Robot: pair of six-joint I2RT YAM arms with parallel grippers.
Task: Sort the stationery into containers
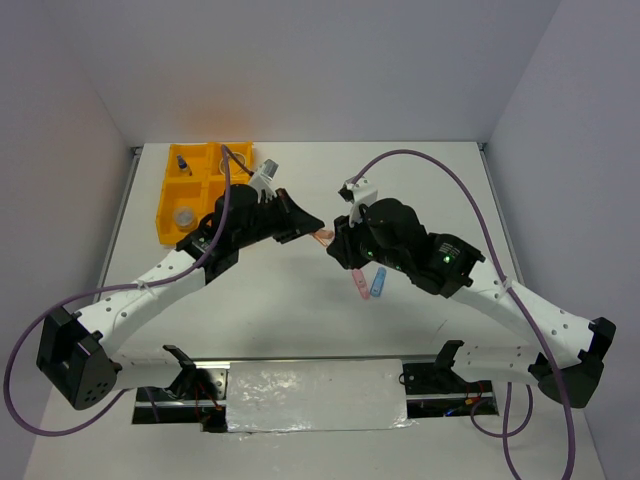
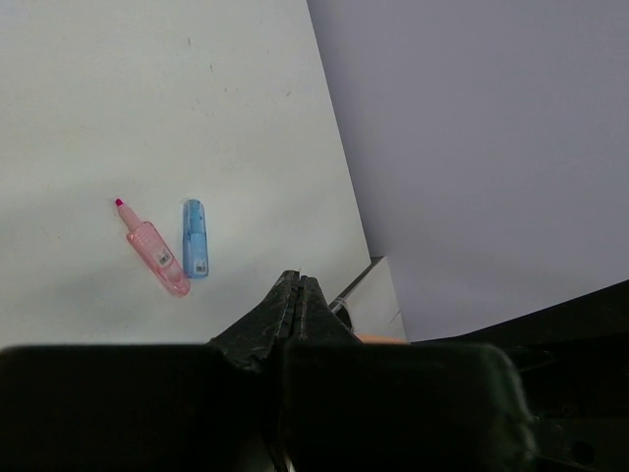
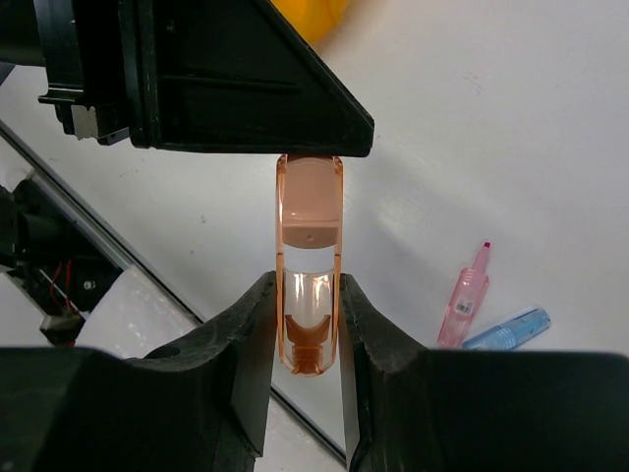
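An orange translucent highlighter (image 3: 309,261) spans the gap between my two grippers above the table. My right gripper is shut on one end of it. At its other end is my left gripper (image 1: 318,231), shut on that end, with the contact partly hidden; the left wrist view shows its fingers (image 2: 282,305) together and a sliver of orange beyond them. A pink highlighter (image 2: 157,258) with its tip showing lies on the table beside a blue highlighter (image 2: 196,239). The yellow divided organizer (image 1: 171,210) stands at the far left.
In the organizer are a small dark bottle-like item (image 1: 183,165) and a round clear item (image 1: 184,217); the left arm covers part of it. Much of the white table (image 1: 290,320) is bare at front and back right.
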